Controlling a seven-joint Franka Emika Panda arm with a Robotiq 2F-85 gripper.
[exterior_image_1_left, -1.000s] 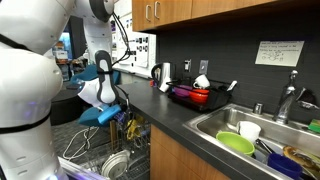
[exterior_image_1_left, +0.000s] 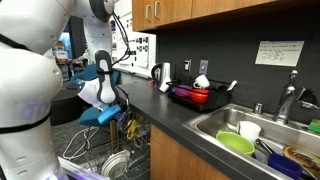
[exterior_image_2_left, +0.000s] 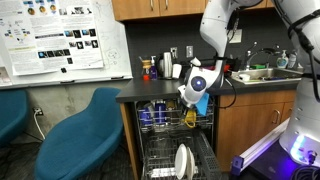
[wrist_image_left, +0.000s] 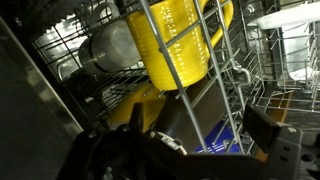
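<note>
A yellow mug (wrist_image_left: 178, 40) fills the upper middle of the wrist view, behind the wires of a dishwasher rack (wrist_image_left: 165, 52). My gripper is open, its dark fingers far apart at the left and right, with rack wires crossing the gap between them. The mug lies beyond the gap, apart from both fingers. In the second exterior view the yellow mug (exterior_image_2_left: 190, 118) shows just below the arm's end at the upper rack. From the first exterior view the gripper's fingertips are too small to make out. A second yellow item (wrist_image_left: 138, 106) lies below the mug, partly hidden.
A translucent cup lies left of the mug. White plates (exterior_image_2_left: 184, 160) sit in the lower rack. The counter (exterior_image_1_left: 190, 128) edge runs close beside the arm. A sink (exterior_image_1_left: 215, 122) with a green bowl (exterior_image_1_left: 233, 143) is to the right.
</note>
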